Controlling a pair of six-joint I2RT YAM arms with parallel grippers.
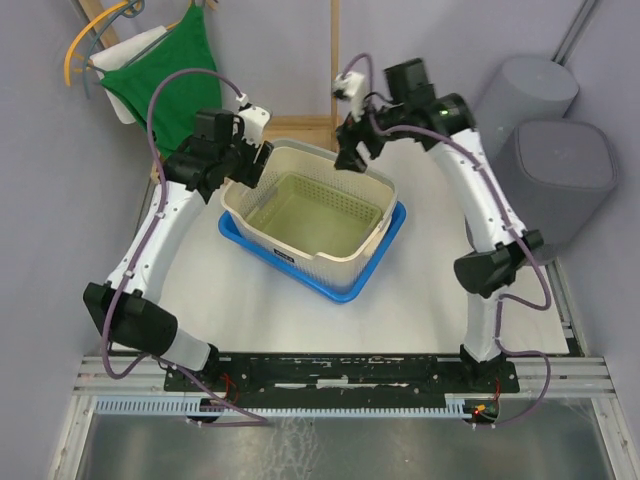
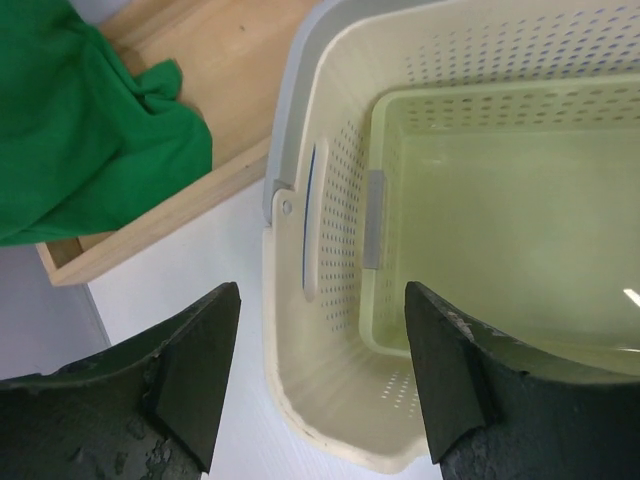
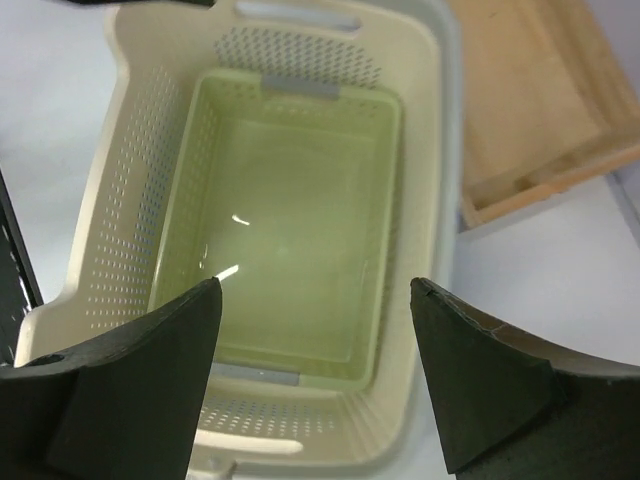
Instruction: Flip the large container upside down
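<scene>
The large container [image 1: 301, 256], a cream perforated basket with a smaller pale green basket nested inside it, stands with its opening up in a blue tray [image 1: 347, 294]. My left gripper [image 1: 250, 165] is over its left end, open with nothing between the fingers; in the left wrist view the container's left end wall [image 2: 318, 225] shows beyond the fingers. Above the container's far right rim is my right gripper [image 1: 360, 147], blurred in the top view. It stands open and empty in the right wrist view, with the container's interior [image 3: 290, 230] in sight past its fingers.
Behind the container lies a wooden tray [image 1: 300, 128], with a green cloth [image 1: 185, 85] hanging at the back left. Two grey bins [image 1: 560, 170] fill the back right. Bare white table [image 1: 300, 325] shows in front.
</scene>
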